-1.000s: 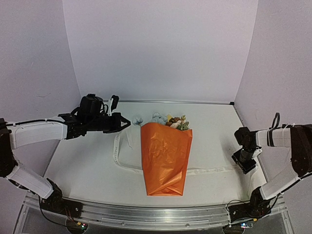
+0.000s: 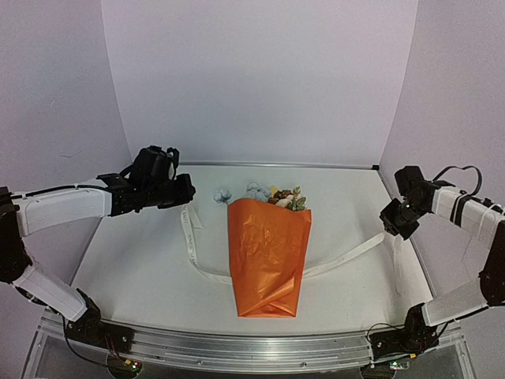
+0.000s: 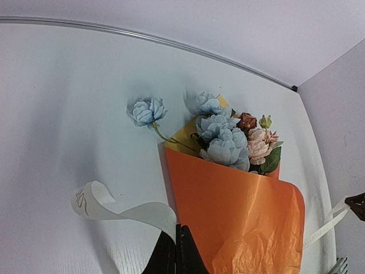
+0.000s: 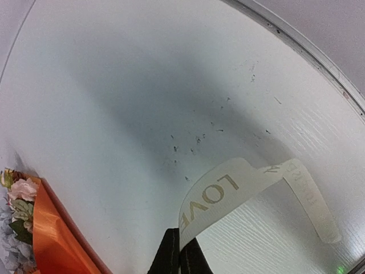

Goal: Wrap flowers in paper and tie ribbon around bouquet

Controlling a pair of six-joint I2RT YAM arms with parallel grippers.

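An orange-wrapped bouquet lies in the middle of the table, its blue, pink and brown flowers toward the back. A cream ribbon with printed letters passes beneath the wrapping and comes out on both sides. My left gripper, above the table left of the flowers, is shut on the ribbon's left part; a loose end curls beyond its fingertips. At the far right my right gripper is shut on the other part, and its free tail hangs past the fingers with "LOVE" readable near them.
One blue flower sticks out to the left of the bunch on its stem. White table crossed by the ribbon lies between the bouquet and the right arm. Walls close in at the back and both sides; a metal rail runs along the front.
My right gripper has risen and moved toward the back, lifting the ribbon's right stretch off the table. The left gripper has drawn back a little to the left. The bouquet has stayed put.
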